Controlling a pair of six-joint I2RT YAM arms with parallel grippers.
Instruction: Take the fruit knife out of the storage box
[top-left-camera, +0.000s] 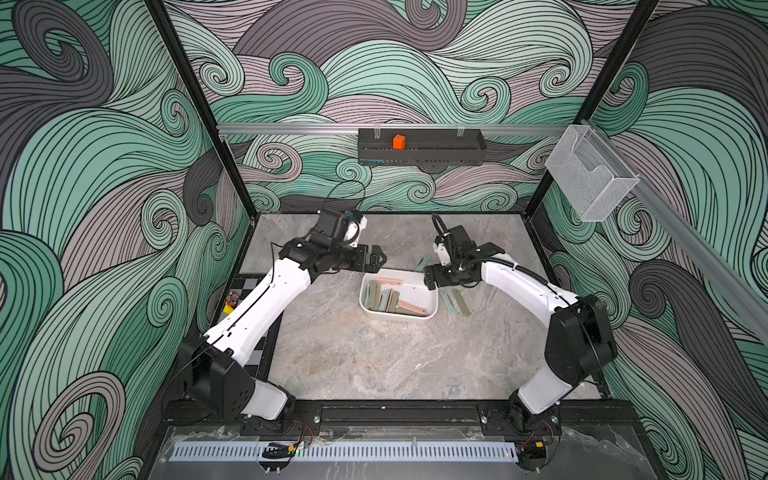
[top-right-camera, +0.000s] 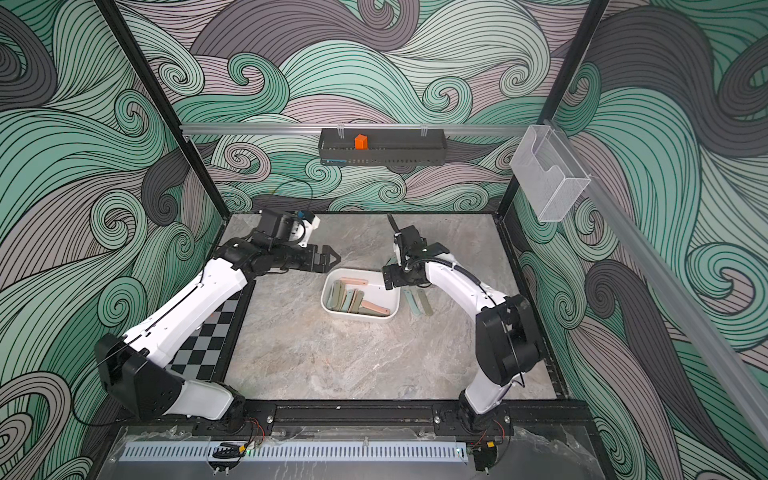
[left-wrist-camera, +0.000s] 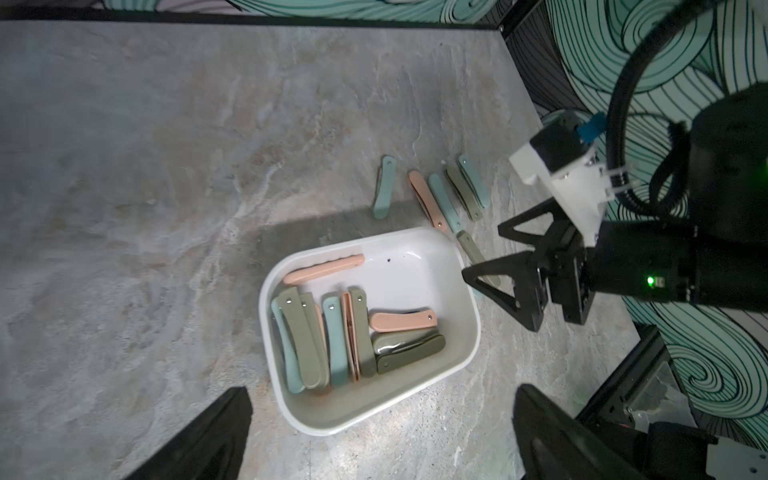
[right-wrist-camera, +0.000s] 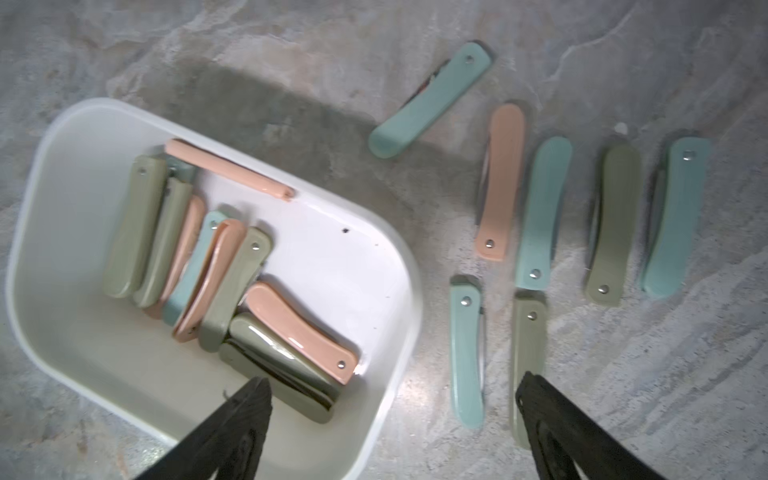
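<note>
A white storage box (right-wrist-camera: 400, 264) stands mid-table, holding several folded fruit knives in pink, teal and olive. Among them a pink knife (right-wrist-camera: 300, 332) lies at the group's right end, and another pink one (right-wrist-camera: 229, 168) rests along the far wall. Outside, to the box's right, several more folded knives lie on the table, such as a teal knife (right-wrist-camera: 430, 100) and an olive knife (right-wrist-camera: 614, 224). My right gripper is open above the box's right rim, nothing between its fingers. Above and behind the box's left end, my left gripper (top-left-camera: 374, 258) is open and empty.
Bare table (left-wrist-camera: 160, 160) spreads to the left of the box and in front of it. Overhead at the back hangs a black tray (top-left-camera: 432, 148) with an orange cube (top-left-camera: 398, 141); a wire basket (top-left-camera: 588, 172) is fixed at the right.
</note>
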